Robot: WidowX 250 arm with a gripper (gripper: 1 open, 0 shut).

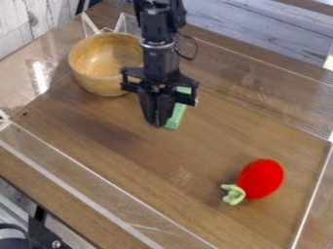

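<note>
The black robot arm reaches down from the top centre to a green block point(177, 112) on the wooden table point(130, 170). My gripper point(166, 110) is low over the block and partly covers it; what lies between its fingers is hidden by the dark gripper body. A red radish-like vegetable point(260, 179) with a pale green top lies at the lower right, apart from the gripper.
A tan wooden bowl point(97, 61) sits at the upper left, just beside the arm. The lower middle and right back of the table are clear. The table's edges show at left and right.
</note>
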